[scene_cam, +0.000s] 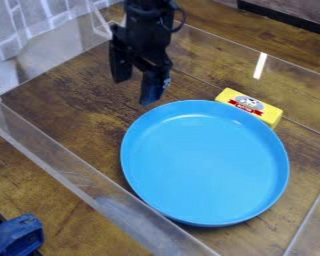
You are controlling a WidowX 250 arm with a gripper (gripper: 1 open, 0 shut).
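Note:
My gripper [137, 75] hangs over the wooden floor in the upper middle of the camera view, its dark fingers pointing down and spread open. It is behind and above the large blue round tray [203, 165]. A yellow box [250, 105] with a label lies at the tray's upper right.
A blue crumpled object [13, 236] lies at the bottom left. Clear plastic walls run along the left and lower edges. The wooden surface left of the tray is clear.

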